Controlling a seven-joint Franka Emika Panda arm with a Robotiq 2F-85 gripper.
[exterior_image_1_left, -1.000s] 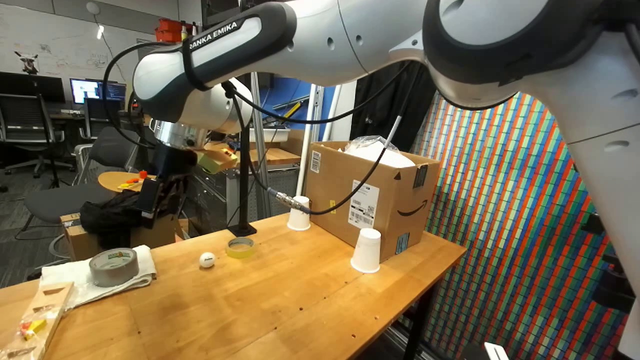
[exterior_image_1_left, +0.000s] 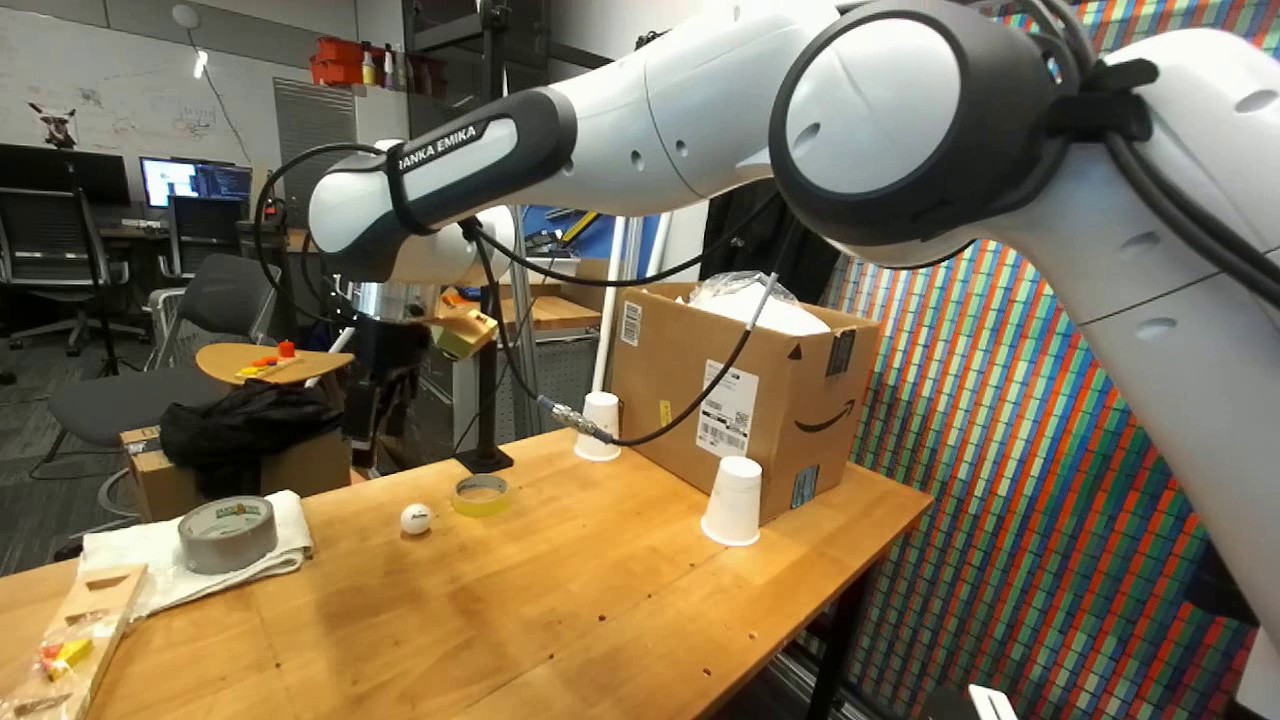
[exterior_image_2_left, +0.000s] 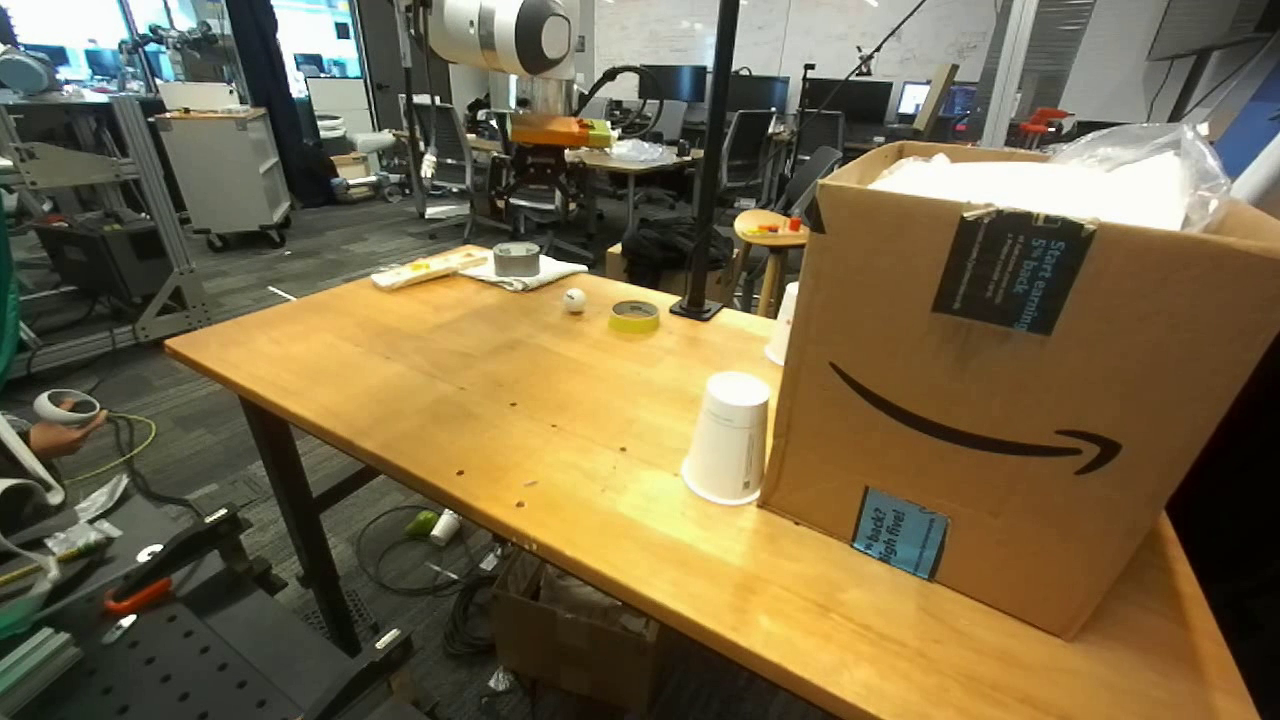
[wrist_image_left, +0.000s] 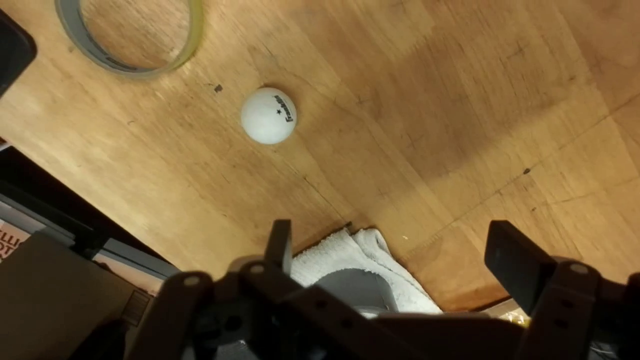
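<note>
My gripper hangs above the table, its two black fingers wide apart and nothing between them. Below it on the wood lies a white ball (wrist_image_left: 268, 116) with dark printing, clear of the fingers in the wrist view. A roll of yellow tape (wrist_image_left: 195, 36) rests close to the ball. At the far left in exterior view 1, a grey tape roll (exterior_image_1_left: 226, 535) sits on a folded white cloth (exterior_image_1_left: 294, 529). Two white paper cups stand upside down: a near cup (exterior_image_1_left: 733, 504) and a far cup (exterior_image_1_left: 596, 432), both by the cardboard box.
The large cardboard box (exterior_image_2_left: 960, 384) fills one end of the table. A black post (exterior_image_2_left: 713, 156) rises at the table's edge near the yellow tape. A wooden piece (exterior_image_1_left: 102, 612) with small wrapped items lies beyond the cloth. The middle of the table is clear.
In exterior view 1 the arm's hand end has shifted right and somewhat lower, and the gripper now hangs more upright. The ball appears nearly in place; the tapes and cups have not moved.
</note>
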